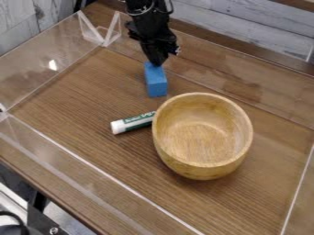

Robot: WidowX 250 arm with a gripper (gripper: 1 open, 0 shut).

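Note:
My dark gripper (pixel 152 58) is shut just above and behind a small blue box (pixel 156 83) that lies upright-to-camera on the wooden table; whether its tips touch the box's far end I cannot tell. A white-and-green tube (pixel 132 122) lies in front and left of the box, and a tan bowl (pixel 203 162) sits to the right front.
The wooden table (pixel 73 156) has clear room at the left, at the front and at the back right. Clear panels border it at the left and right edges.

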